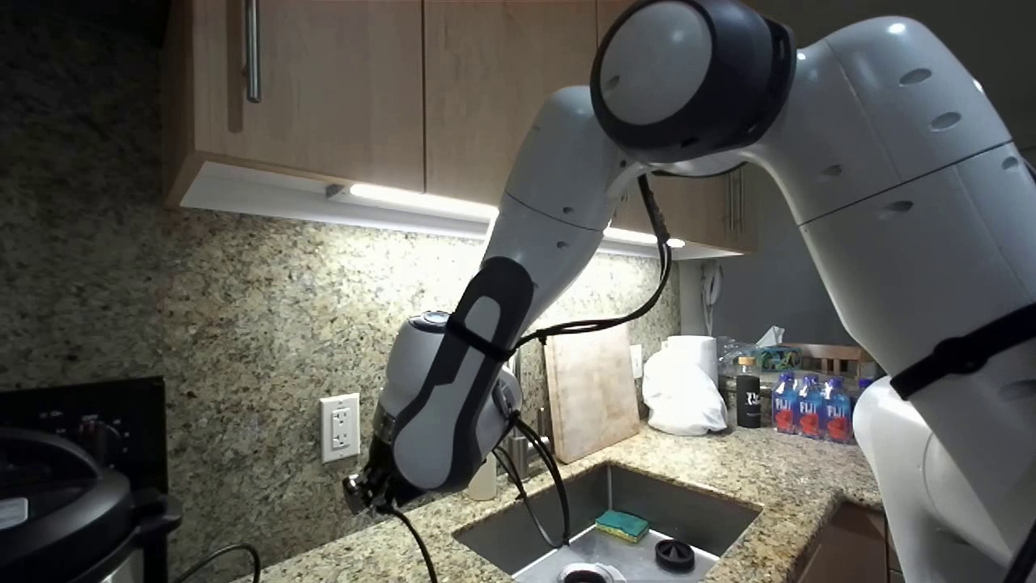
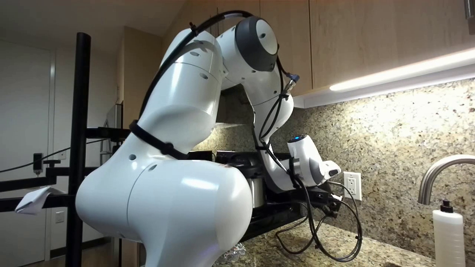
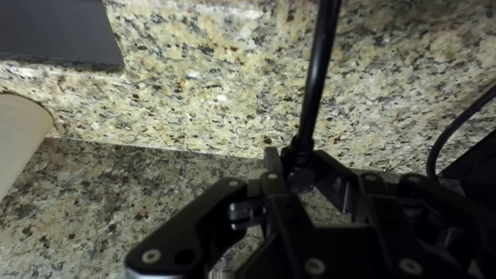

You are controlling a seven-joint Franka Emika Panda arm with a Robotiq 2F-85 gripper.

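In the wrist view my gripper is shut on the black plug end (image 3: pixel 300 158) of a thick cable (image 3: pixel 316 79). The cable runs away from the fingers toward the top of that view. The plug's tip is dark and its prongs cannot be made out. In exterior view 1 my gripper (image 1: pixel 361 494) hangs above the counter near the backsplash, below and to the right of a white wall outlet (image 1: pixel 340 427), with the cable (image 1: pixel 418 544) drooping from it. Exterior view 2 shows the outlet (image 2: pixel 352 185) beside the wrist, its sockets uncovered.
A black-lidded cooker (image 1: pixel 58 505) stands at the left. To the right is the sink (image 1: pixel 636 481), with a sponge (image 1: pixel 622 525) inside. A pale soap bottle (image 2: pixel 448 236) stands by the faucet (image 2: pixel 434 178). Cabinets (image 1: pixel 320 87) hang overhead.
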